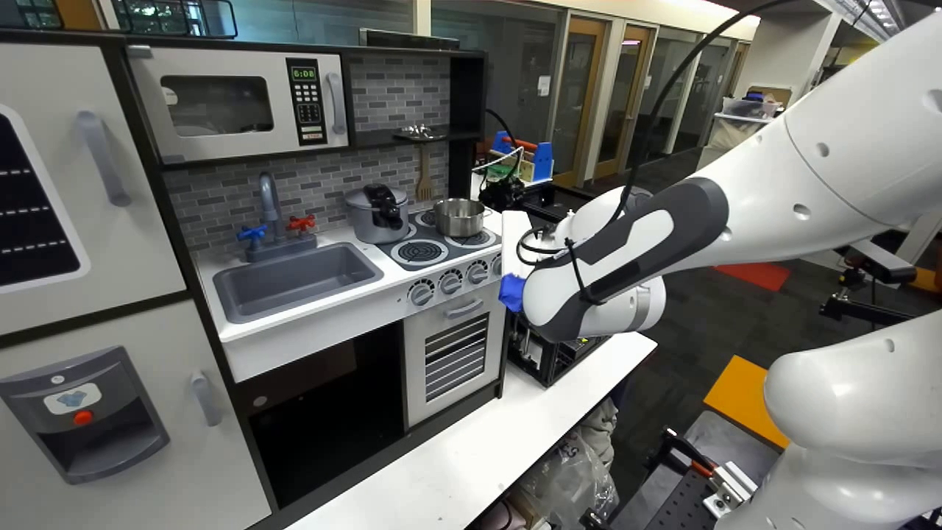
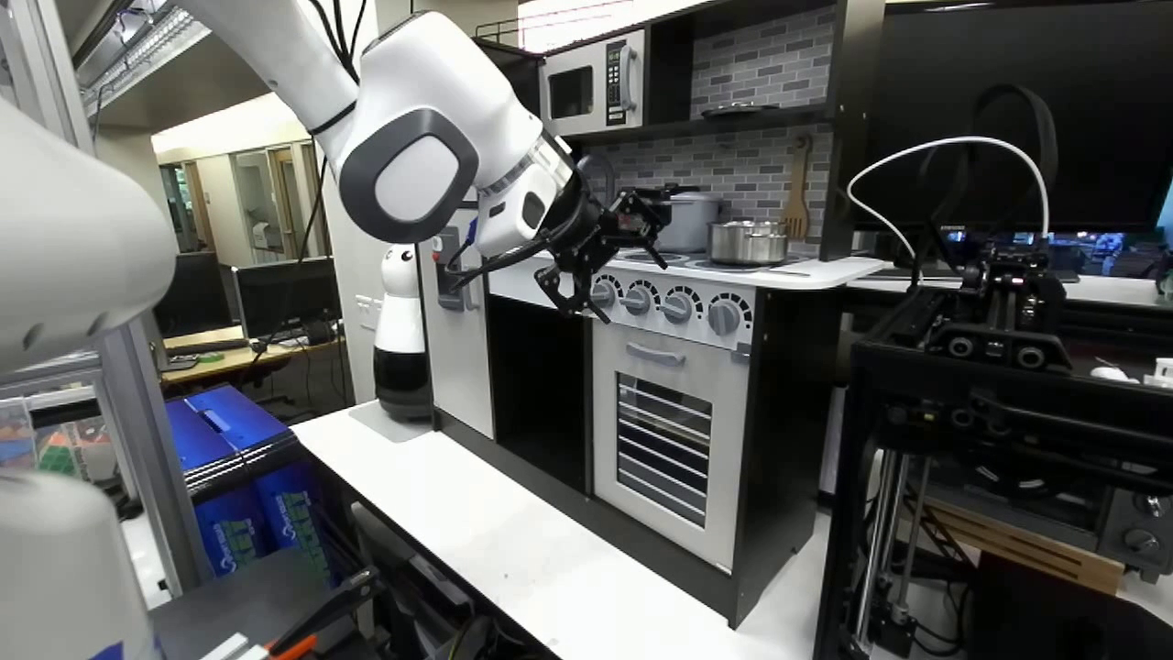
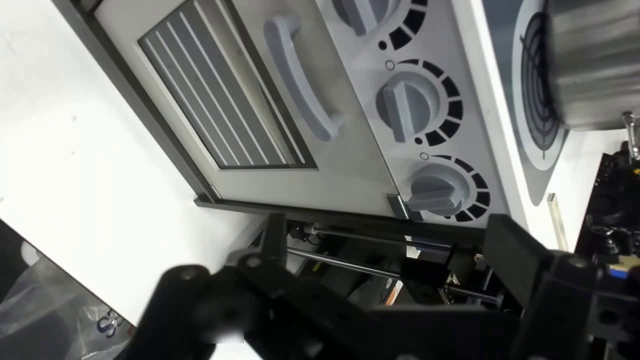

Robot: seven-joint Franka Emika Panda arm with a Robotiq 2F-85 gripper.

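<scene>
Spread wide in the wrist view, my gripper is open with nothing between its fingers. In exterior view 2 the gripper (image 2: 631, 291) hangs in front of the toy stove's knob panel (image 2: 704, 315), angled down toward the oven. Exterior view 1 hides it behind the arm. The wrist view shows two whole stove knobs (image 3: 409, 105) and part of a third, beside the closed oven door (image 3: 336, 174) and its grey handle (image 3: 300, 81). A steel pot (image 1: 459, 217) stands on the stovetop, with a grey lidded pot (image 1: 377, 221) nearby.
A black-framed machine (image 2: 990, 385) stands right of the stove. The white table (image 2: 528, 550) is clear in front of the kitchen. The grey sink (image 1: 291, 283) looks empty, and a wooden spatula (image 1: 425, 175) hangs on the back wall.
</scene>
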